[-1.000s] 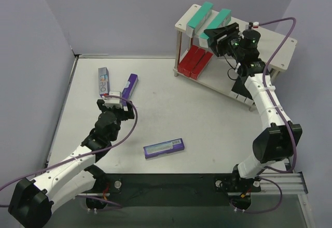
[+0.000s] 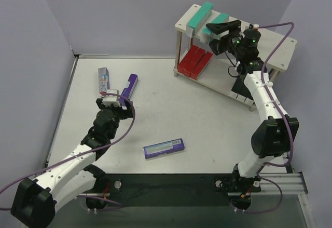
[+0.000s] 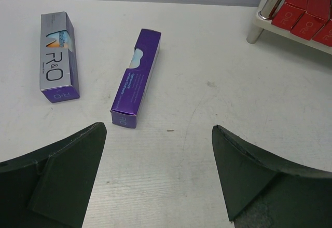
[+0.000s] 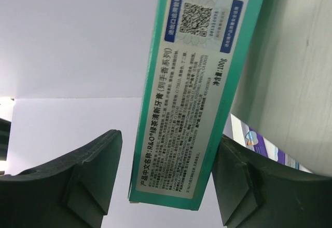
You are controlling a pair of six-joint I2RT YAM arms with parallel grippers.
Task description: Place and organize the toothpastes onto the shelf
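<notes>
On the shelf's (image 2: 272, 43) top board, at the left, lies a teal toothpaste box (image 2: 199, 15). Beside it is a second teal box (image 4: 187, 93), printed side toward the right wrist camera. My right gripper is around that box's near end, its fingers parted. A gap shows between the left finger and the box, while the right finger lies close against or just in front of its edge. My left gripper is open and empty over the table. Ahead of it are a silver-grey box (image 3: 56, 56) and a purple box (image 3: 137, 77).
Red boxes (image 2: 194, 62) stand side by side on the shelf's lower board, at its left. Another purple box (image 2: 164, 148) lies near the table's front edge. The middle of the table (image 2: 171, 98) is bare.
The second teal box has shifted slightly. My right gripper has moved a little with it and now covers more of its near end. The left arm barely differs.
</notes>
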